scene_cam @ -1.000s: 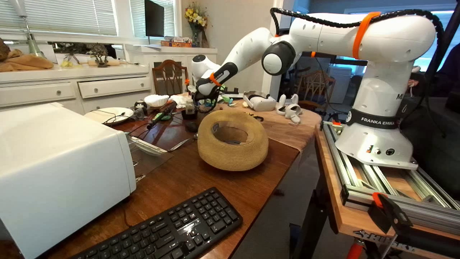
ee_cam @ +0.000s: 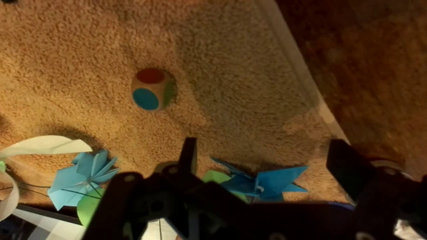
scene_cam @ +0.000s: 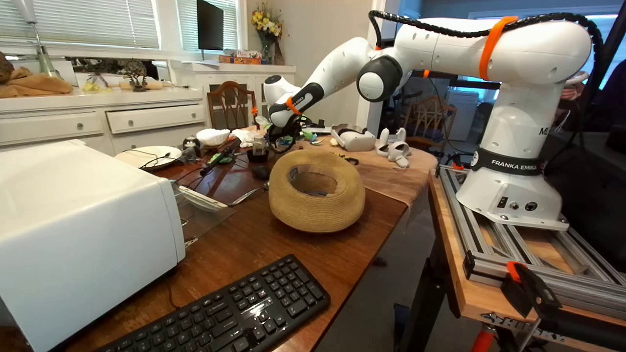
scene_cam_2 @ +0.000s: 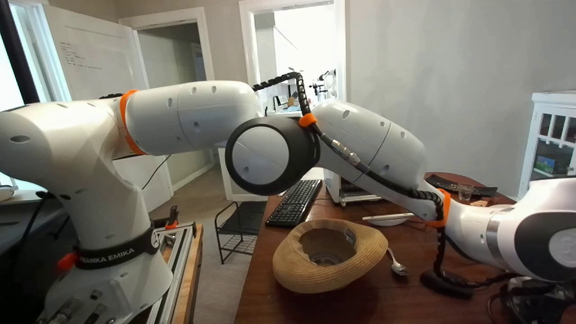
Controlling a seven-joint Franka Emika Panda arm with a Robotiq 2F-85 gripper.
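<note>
In the wrist view my gripper is open, its two dark fingers wide apart with bare cloth between their tips. A small wooden block [ee_cam: 153, 89] with red, blue and green dots rests on the tan cloth [ee_cam: 240, 76], outside the fingers and further up the picture. A blue folded-paper flower [ee_cam: 272, 183] shows between the finger bases, partly covered by the gripper body. In exterior view 1 the hand hangs beyond the straw hat [scene_cam: 317, 217], over the cluttered far part of the table, and its fingers are hard to make out.
A light blue paper flower [ee_cam: 80, 180] and pale ribbon [ee_cam: 48, 144] lie at lower left. The upturned hat, a keyboard [scene_cam: 234, 311] and a white appliance [scene_cam: 88, 229] occupy the near table. A white headset [scene_cam: 355, 139] and controllers [scene_cam: 394, 149] sit on the cloth.
The wrist end of my arm has shifted very slightly right and down in exterior view 1. The hat, keyboard and headset stay where they were.
</note>
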